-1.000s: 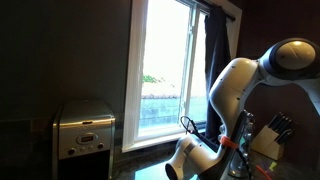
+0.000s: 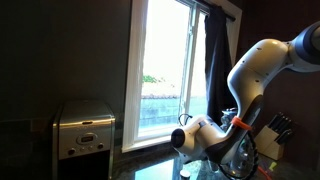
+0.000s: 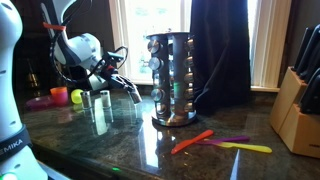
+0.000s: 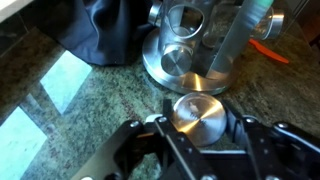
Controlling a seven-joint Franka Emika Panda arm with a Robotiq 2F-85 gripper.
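A small jar with a round silver lid (image 4: 199, 118) sits between the fingers of my gripper in the wrist view, and the gripper is shut on it. The lid faces the camera and hides most of the jar's body. Just beyond it stands a round metal spice rack (image 4: 172, 78). Exterior view 2 shows this rack (image 3: 174, 75) upright, with several silver-lidded jars in its columns. There my gripper (image 3: 128, 90) is left of the rack and apart from it, with its fingers hard to make out.
Red, purple and yellow utensils (image 3: 220, 142) lie on the dark counter right of the rack. A knife block (image 3: 300, 110) stands farther right. Several small cups or jars (image 3: 100, 105) and a pink bowl (image 3: 65, 97) are on the left. A dark curtain (image 4: 105, 25) hangs behind the rack.
In exterior view 1, the hand end of the arm has risen and swung slightly, showing more of itself above the counter. The upper arm has shifted to the right.
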